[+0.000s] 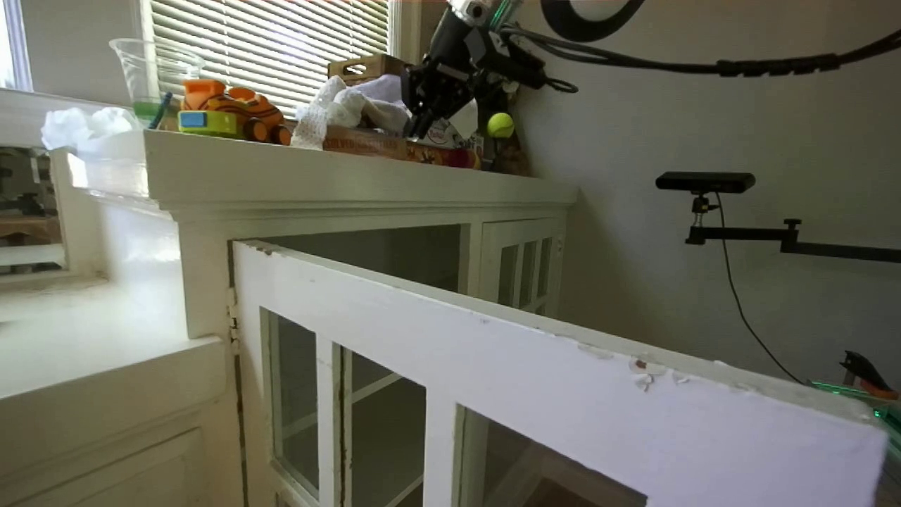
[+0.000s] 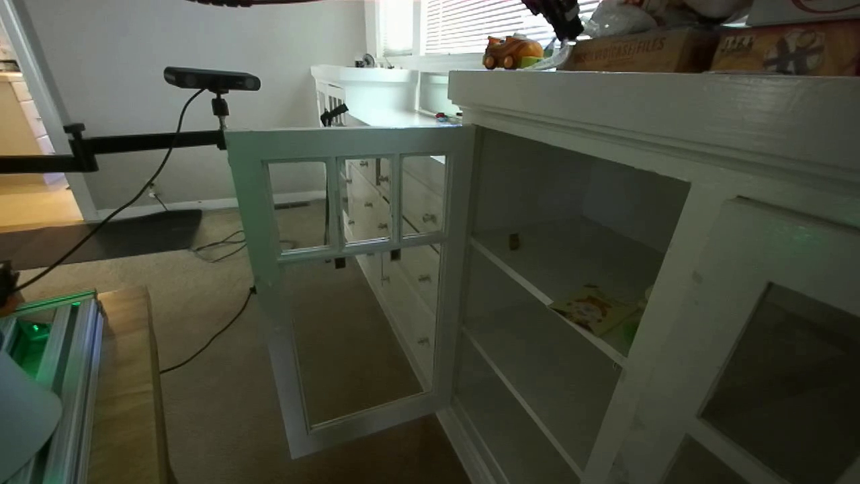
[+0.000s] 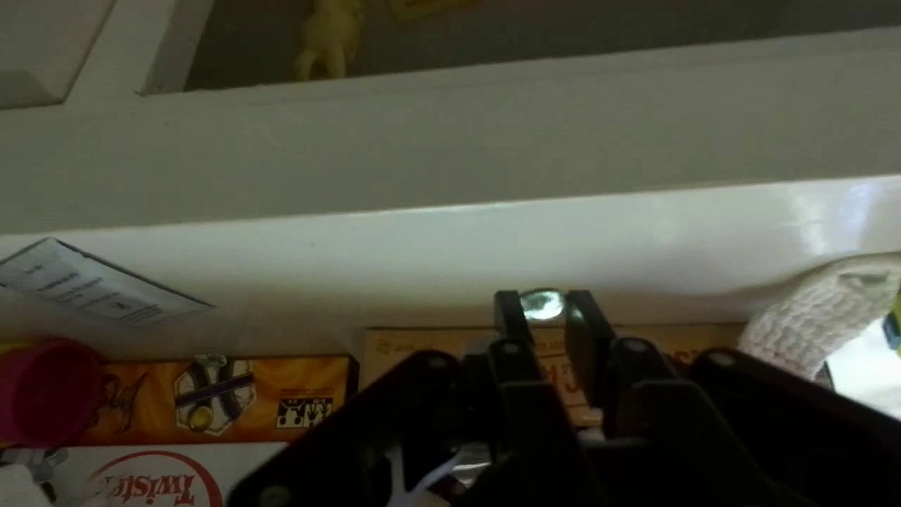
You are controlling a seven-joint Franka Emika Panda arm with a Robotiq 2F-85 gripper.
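My gripper hangs above the cabinet top, with its fingertips a short way apart. A small shiny silver object (image 3: 542,305) shows in the gap between them; whether the fingers grip it or it lies beneath them, I cannot tell. In exterior view 1 the gripper (image 1: 418,131) is in front of the boxes on the cabinet top. Only its dark lower end shows at the top edge of exterior view 2, and nothing held can be made out there.
A brown cardboard box (image 3: 659,336), an orange game box (image 3: 215,397), a magenta cup (image 3: 49,393) and a white knit cloth (image 3: 823,313) crowd the cabinet top (image 3: 439,270). Below, one glazed door (image 2: 459,266) stands wide open. An orange toy truck (image 1: 232,105) is farther left.
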